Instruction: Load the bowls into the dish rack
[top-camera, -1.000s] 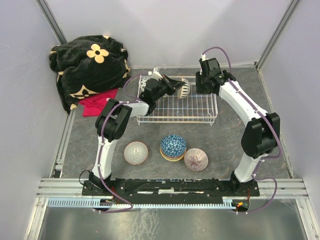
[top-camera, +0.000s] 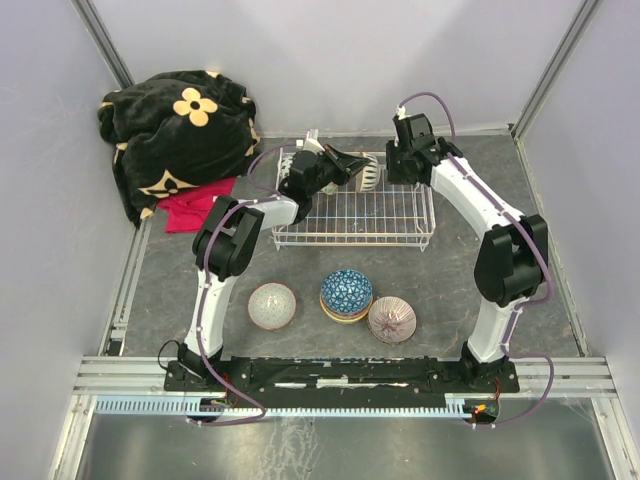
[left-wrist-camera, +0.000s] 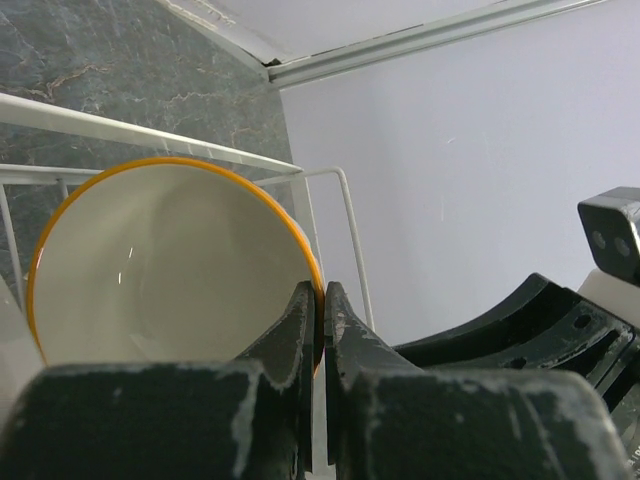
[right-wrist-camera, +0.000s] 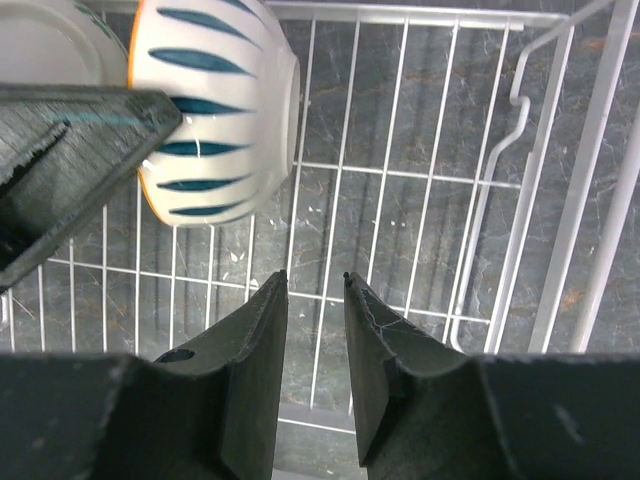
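A white bowl with teal stripes and an orange rim stands on its side in the white dish rack. My left gripper is shut on the rim of this striped bowl. To the right of it, over the rack, my right gripper is part open with only rack wires behind the gap; the striped bowl is apart from its fingers. On the counter in front lie a speckled bowl, a blue patterned bowl stacked on others, and a pinkish ribbed bowl.
Another pale bowl sits left of the striped one in the rack. A dark flowered cushion and a red cloth lie at the back left. The rack's right part is empty.
The striped bowl and my left gripper have shifted slightly toward the back. My right gripper has also moved a little to the left, closer to the bowl.
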